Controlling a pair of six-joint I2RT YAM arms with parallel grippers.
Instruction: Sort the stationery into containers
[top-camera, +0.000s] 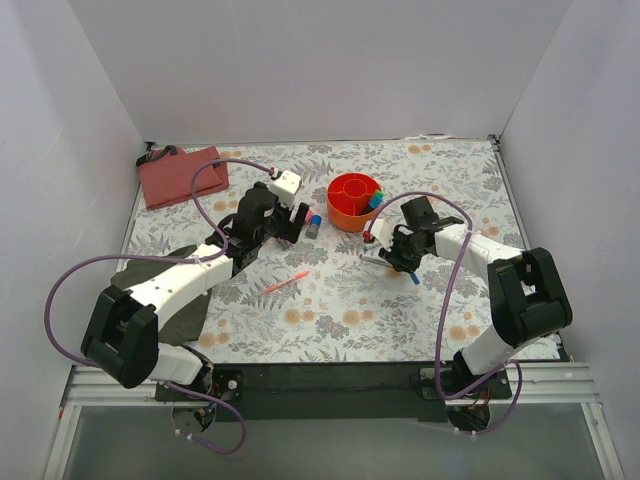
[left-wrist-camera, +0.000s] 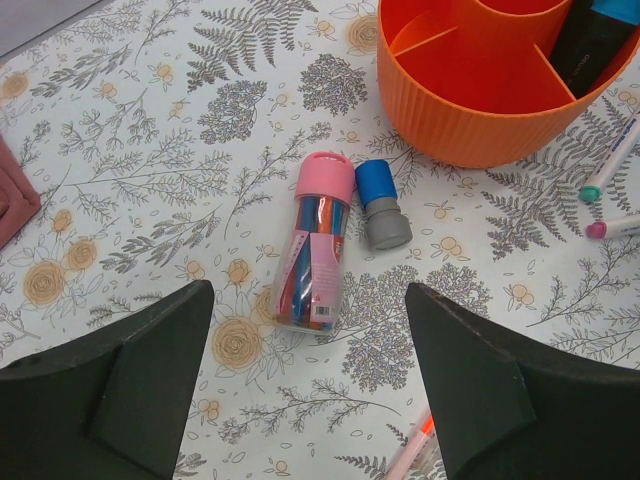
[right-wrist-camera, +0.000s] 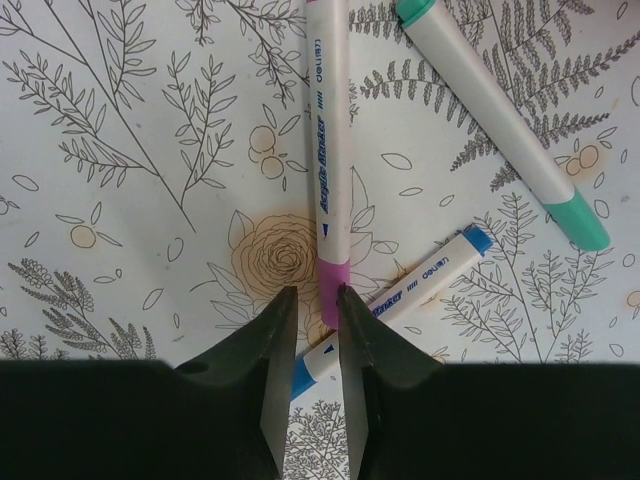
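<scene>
An orange divided container (top-camera: 345, 219) stands at the back middle, with a dark blue-capped item (left-wrist-camera: 603, 38) in one compartment. My left gripper is open above the table. In the left wrist view, a clear pink-capped tube of coloured sticks (left-wrist-camera: 315, 260) shows between and beyond its fingers, beside a blue-and-grey cylinder (left-wrist-camera: 382, 205). The fingers of my right gripper are part open, close about the pink end of a white marker (right-wrist-camera: 331, 150), with a gap at its left. Under that end lies a blue-tipped marker (right-wrist-camera: 420, 284); a green-ended marker (right-wrist-camera: 500, 115) lies apart.
An orange-red pen (top-camera: 286, 282) lies alone left of the middle. A folded red cloth (top-camera: 180, 178) is at the back left, and dark cloth (top-camera: 185, 320) lies under the left arm. The front middle of the table is bare.
</scene>
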